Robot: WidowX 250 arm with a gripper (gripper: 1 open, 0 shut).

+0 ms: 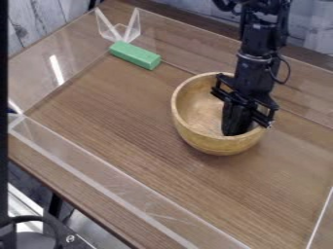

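Note:
My black gripper [239,117] reaches down from the top right into a tan bowl [204,142] at the middle right of the table. The fingertips are low inside the bowl, at its right half. The fingers overlap the rim in this view, and whether anything is between them is too dark and small to tell.
A green block [134,55] lies at the upper left, with a clear plastic V-shaped object [119,23] behind it. Black cables or parts [29,233] show at the bottom left edge. The wooden table [104,136] is clear at the left and front.

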